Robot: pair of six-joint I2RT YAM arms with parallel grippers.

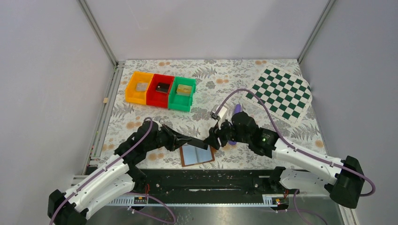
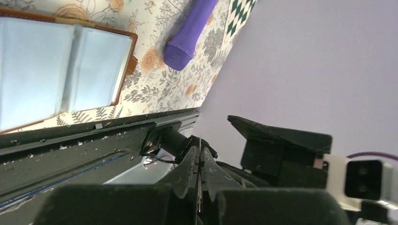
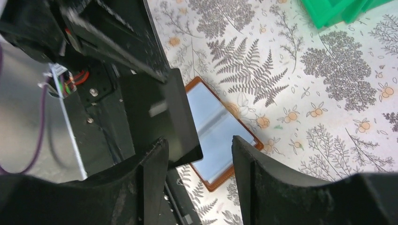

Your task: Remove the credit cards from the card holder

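Note:
A brown card holder [image 1: 197, 157] lies spread open on the table, its pale sleeves facing up; part of it is covered by the arms in the top view. Above it my left gripper [image 1: 188, 139] is shut on a black card [image 1: 198, 143]. Edge-on, only a thin line of the card shows between the left fingers. The right gripper is open around the card's free end, with the card close to one finger [image 3: 157, 154]; whether they touch, I cannot tell.
Orange [image 1: 133, 96], red [image 1: 157, 99] and green [image 1: 180, 102] trays stand at the back left, each with a flat item inside. A purple microphone [image 2: 180, 49] lies right of the holder. A green-and-white checkered board [image 1: 281, 93] is at the back right.

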